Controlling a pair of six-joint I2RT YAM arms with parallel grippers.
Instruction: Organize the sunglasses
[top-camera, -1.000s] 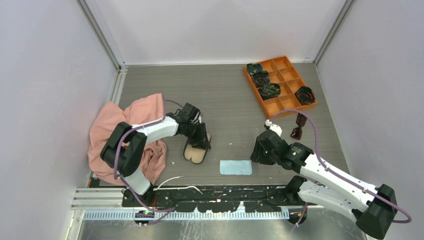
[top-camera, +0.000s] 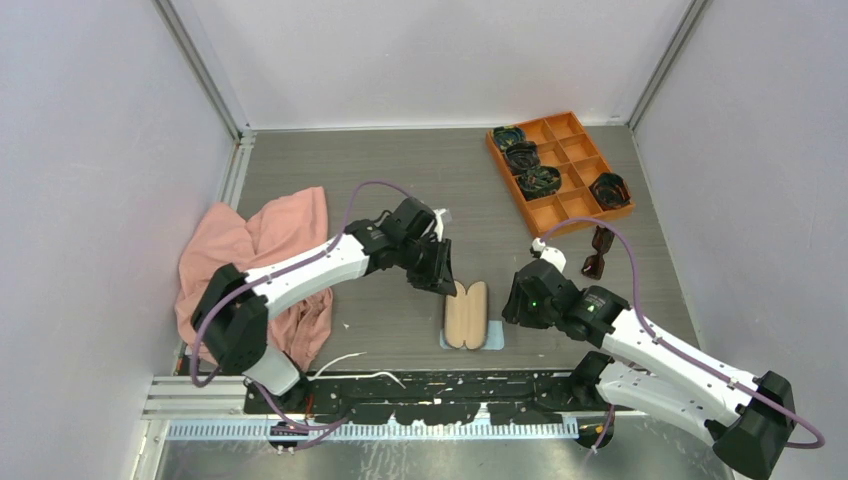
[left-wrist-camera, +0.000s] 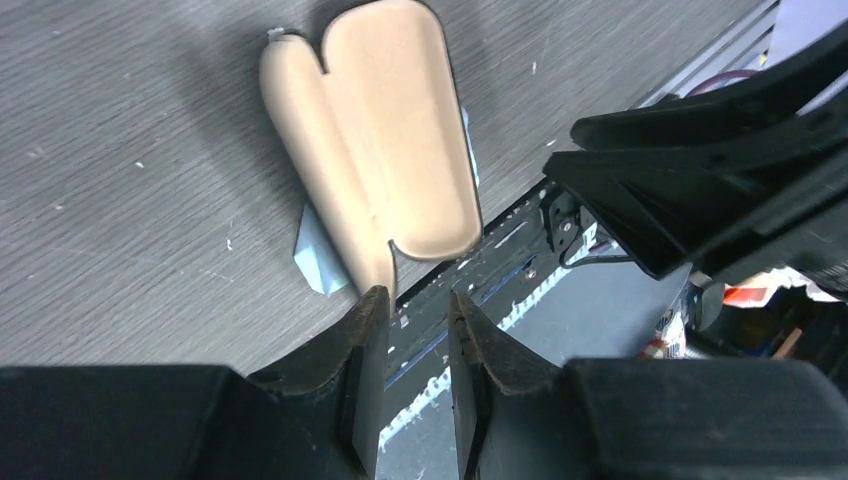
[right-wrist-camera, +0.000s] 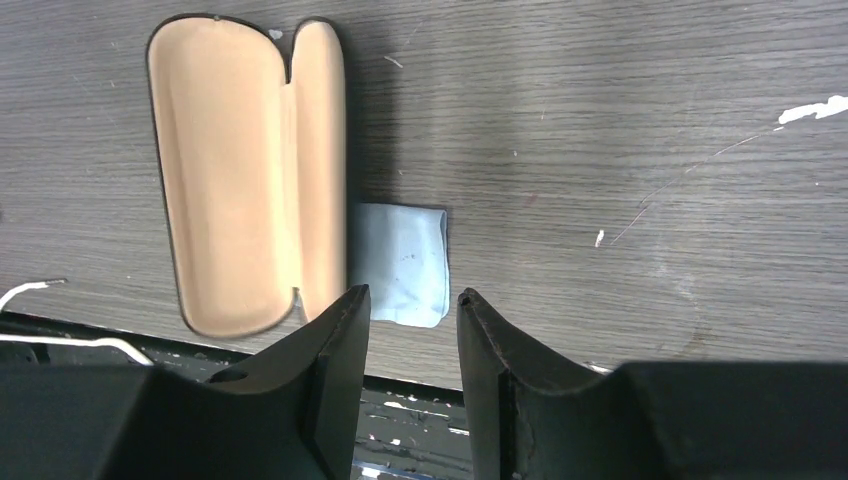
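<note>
An opened glasses case (top-camera: 467, 316) with a beige lining lies near the front of the table, its hinge running front to back. Part of a light blue cloth (right-wrist-camera: 405, 264) shows from beneath it; the rest is covered. My left gripper is just behind the case, fingers part open, with nothing between its fingers. To the right of the case my right gripper stands part open and empty. Brown sunglasses (top-camera: 598, 253) lie folded out on the table at the right, behind the right arm.
At the back right stands an orange compartment tray (top-camera: 553, 215) with several dark coiled items in it. A pink towel (top-camera: 250, 240) lies bunched at the left, partly under the left arm. The back middle of the table is clear.
The case has moved right with my left gripper and now lies over the blue cloth. The left gripper has ended up behind the case. My right arm has not visibly moved.
</note>
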